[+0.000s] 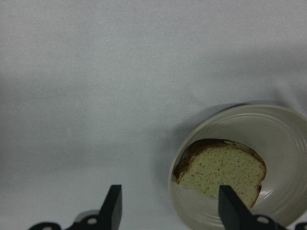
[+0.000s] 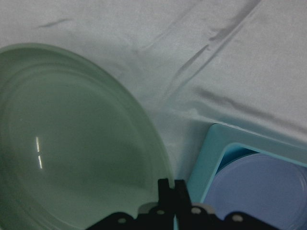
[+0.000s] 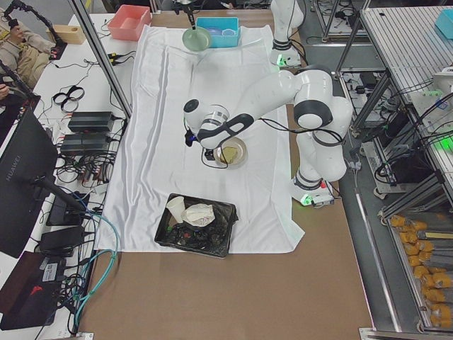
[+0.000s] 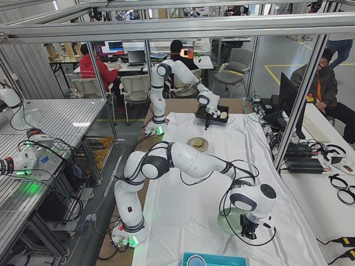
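A bread slice [image 1: 223,170] lies in a beige dish [image 3: 240,156] [image 1: 283,148] in the middle of the cloth. My left gripper [image 3: 209,153] is open over the dish's near side, nothing between its fingers; the bread is beside one finger in the left wrist view. My right gripper [image 4: 248,229] is shut on the rim of a green plate [image 3: 195,41] [image 2: 72,129], beside a blue bin [image 3: 216,42] [image 2: 220,134] with a bluish round item [image 2: 254,191] inside.
A black bin [image 3: 163,234] holds a white cup [image 3: 175,207] and crumpled white material [image 3: 199,216]. White cloth [image 3: 163,106] around the dishes is mostly clear. A monitor [image 3: 18,191], cables and devices crowd the side table.
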